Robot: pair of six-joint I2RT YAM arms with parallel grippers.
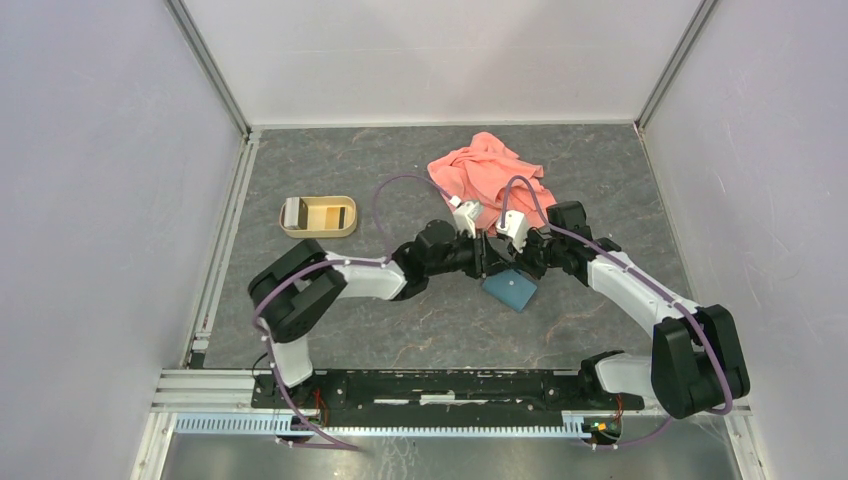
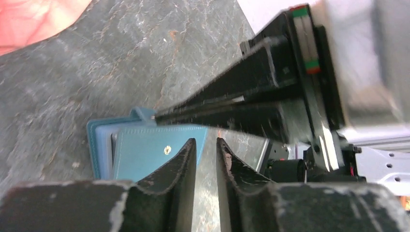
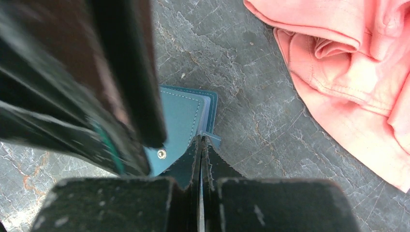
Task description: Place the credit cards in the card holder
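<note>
The blue card holder (image 1: 510, 291) lies on the grey table below both grippers. In the left wrist view, the holder (image 2: 145, 147) shows a round stud and layered edges at its left. My left gripper is part open over its right part, with nothing between the fingers. The right gripper is shut, its tips at a small blue strap (image 3: 212, 138) on the holder's edge; whether they pinch it, I cannot tell. Far left, a tan tray (image 1: 319, 233) holds a grey block (image 1: 293, 214) and a dark flat piece (image 1: 341, 217), perhaps cards.
A crumpled pink cloth (image 1: 487, 178) lies just behind the grippers. The two arms' hands are very close together over the holder. Between tray and left arm, and along the front of the table, there is free room.
</note>
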